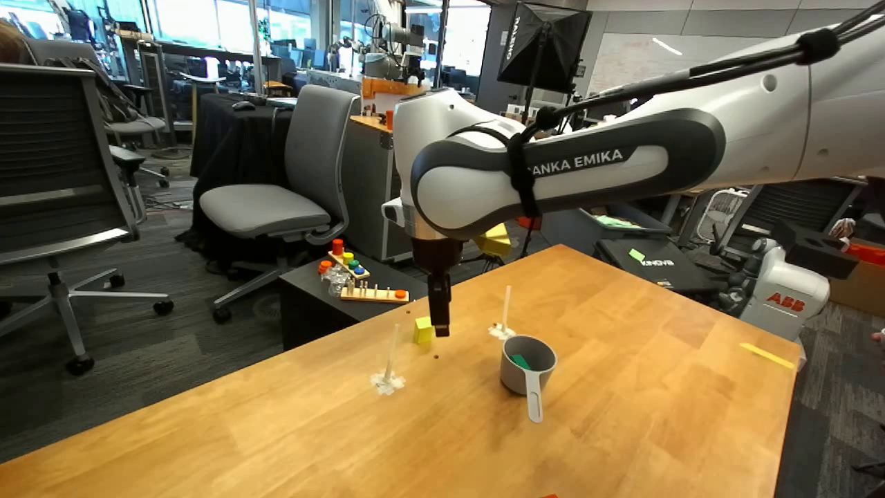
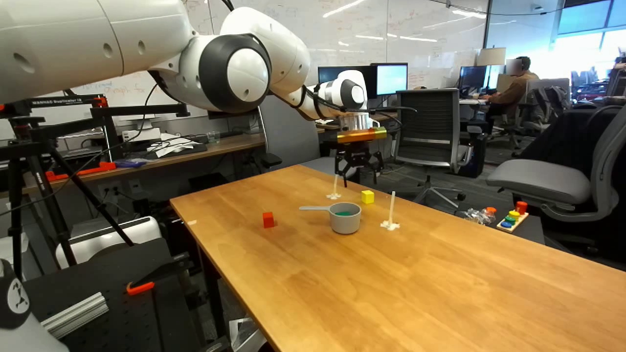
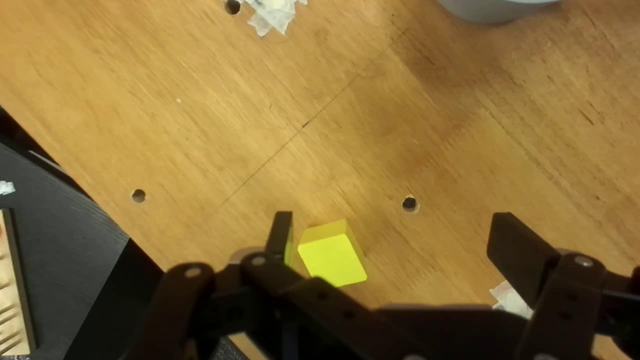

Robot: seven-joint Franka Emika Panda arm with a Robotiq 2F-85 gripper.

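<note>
My gripper is open above the table, its fingers wide apart. Below it, in the wrist view, a yellow cube (image 3: 333, 258) appears close to the left finger (image 3: 280, 235); nothing is held. Exterior view 1 has the yellow cube (image 1: 423, 330) on the table just left of the gripper (image 1: 440, 332). A grey cup with a handle (image 1: 520, 377) stands nearer that camera and holds something green (image 1: 520, 361). In exterior view 2 a red cube (image 2: 268, 220) lies beyond the handle end of the grey cup (image 2: 344, 222).
Two thin upright sticks, one (image 2: 391, 208) right of the cup and another (image 2: 335, 185) behind it, are fixed to the table with white tape. The table edge runs close by the yellow cube. Much of the wooden table (image 2: 440, 293) is bare.
</note>
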